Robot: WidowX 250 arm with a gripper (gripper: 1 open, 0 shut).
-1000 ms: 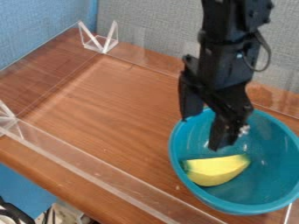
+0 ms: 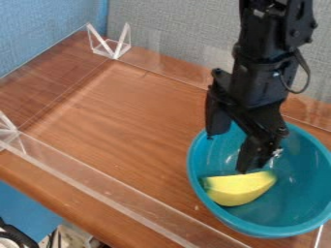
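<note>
A teal bowl [image 2: 295,203] sits at the right of the wooden table, holding a yellow banana-like object [image 2: 239,190] on its floor. My black gripper [image 2: 241,143] hangs over the bowl's back left part, just above and behind the yellow object. Its fingers are dark and stand apart, with an open gap between them.
The wooden table [image 2: 116,126] is clear on the left and middle. Clear plastic brackets stand at the back left [image 2: 108,39] and the left edge. Walls bound the back and left.
The gripper has shifted slightly right over the last second. The yellow object remains in the bowl.
</note>
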